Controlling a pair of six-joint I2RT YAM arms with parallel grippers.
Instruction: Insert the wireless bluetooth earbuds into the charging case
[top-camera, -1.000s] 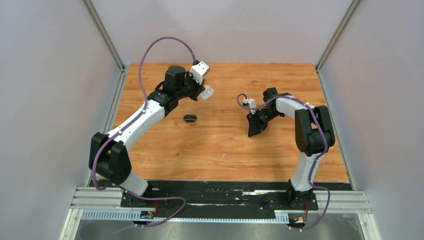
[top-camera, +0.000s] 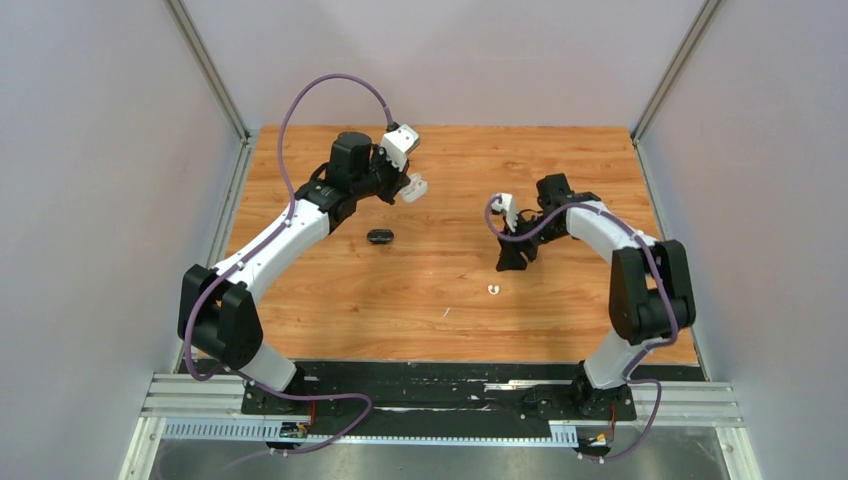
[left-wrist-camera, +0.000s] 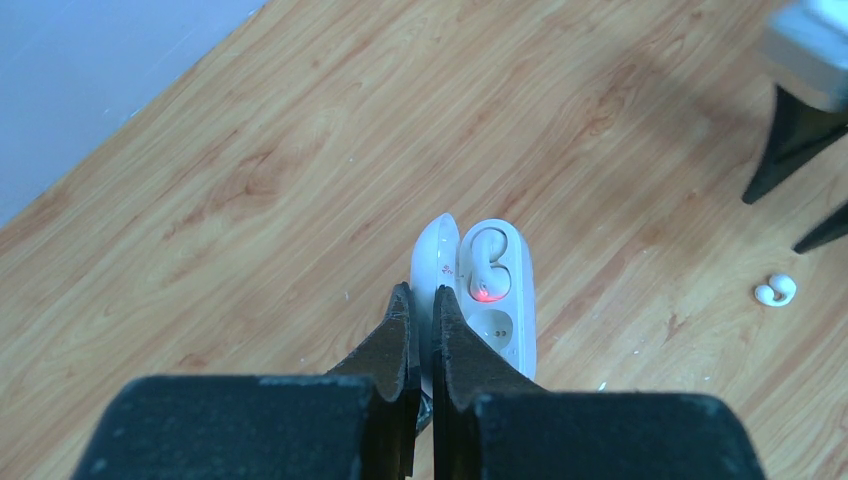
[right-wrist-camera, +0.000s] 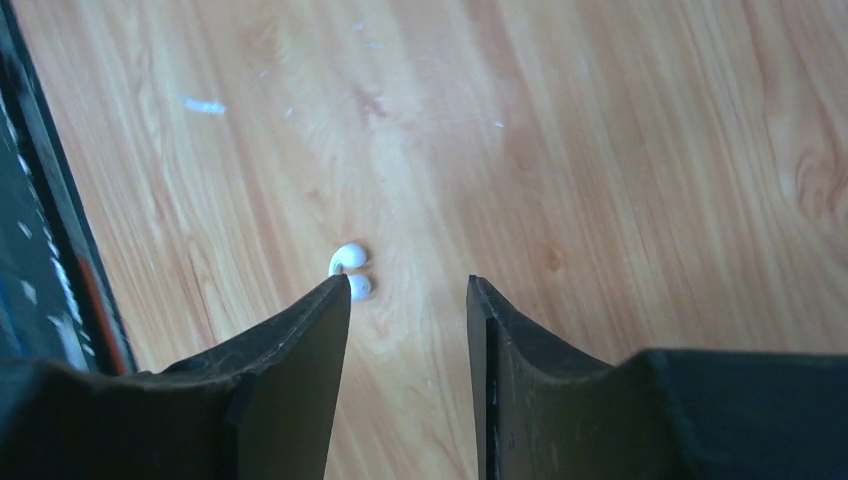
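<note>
The white charging case (left-wrist-camera: 518, 300) is open, with one earbud (left-wrist-camera: 488, 262) in its upper slot beside a small red light; the lower slot is empty. My left gripper is shut on the case's lid (left-wrist-camera: 434, 250), a white strip of which shows between its fingers. From above, the case (top-camera: 413, 187) shows at that gripper's tip. Another white earbud (top-camera: 493, 290) lies on the table towards the front. My right gripper is open and empty; in its wrist view this earbud (right-wrist-camera: 350, 256) appears beyond the left fingertip, apart from the gap.
A small black object (top-camera: 380, 236) lies on the table below the left gripper. A thin white mark (top-camera: 446, 312) is on the wood near the front. The table (top-camera: 440, 260) between the two arms is otherwise clear.
My right gripper has shifted a little right, away from the loose earbud, which was mostly covered before and now shows whole. The left arm and the case have stayed still.
</note>
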